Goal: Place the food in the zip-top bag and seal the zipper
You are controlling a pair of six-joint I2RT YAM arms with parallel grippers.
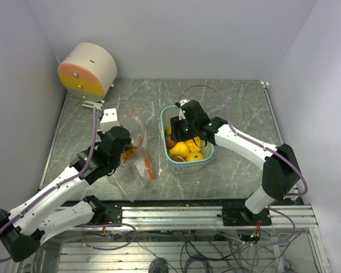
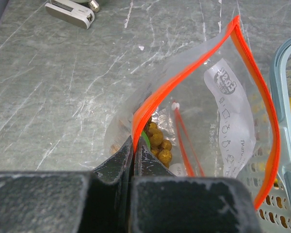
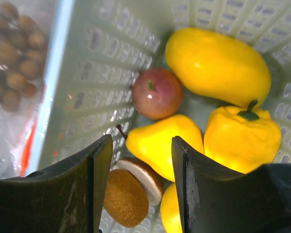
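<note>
A clear zip bag with orange zipper edges stands open, brown round items inside. My left gripper is shut on the bag's zipper edge at the left side of the opening. My right gripper hangs part open over a plastic basket, nothing seen between its fingers. The basket holds a yellow pear, a yellow pepper, a long yellow fruit, a purple-red fruit, a brown oval item and more pieces beneath the fingers.
A cream and orange rounded object sits at the back left. Bare grey table lies behind and right of the basket. Walls stand on the sides and back, a metal rail along the front.
</note>
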